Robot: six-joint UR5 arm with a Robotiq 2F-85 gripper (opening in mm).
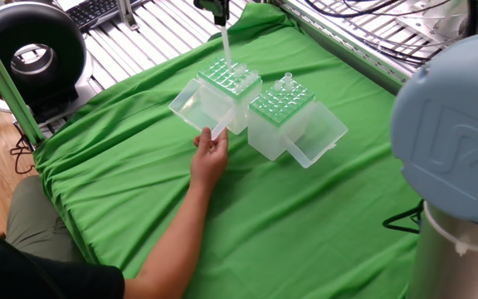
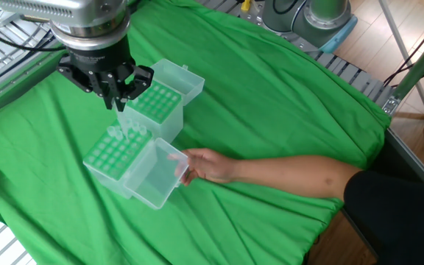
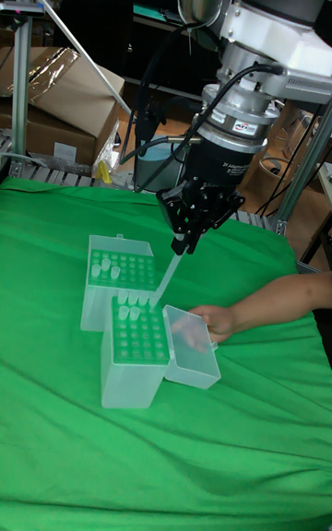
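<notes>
My gripper [image 3: 179, 241] is shut on the upper end of a long translucent pipette tip [image 3: 169, 274], which slants downward. Its lower end meets the top of a clear tip box [image 3: 133, 383] at the edge by the hinge side in that view; whether it sits in a hole cannot be told. This box has a green perforated top [image 2: 112, 156], several shorter tips standing in it, and its lid [image 2: 153, 177] folded open. Beside it stands a second open tip box [image 1: 268, 137], also green-topped, with a few tips [image 1: 285, 82] upright in its holes.
A person's hand [image 2: 199, 165] grips the open lid of the first box. Green cloth [image 1: 305, 224] covers the table, with free room around both boxes. The arm's blue-grey joint [image 1: 451, 124] fills the right side of exterior view 1.
</notes>
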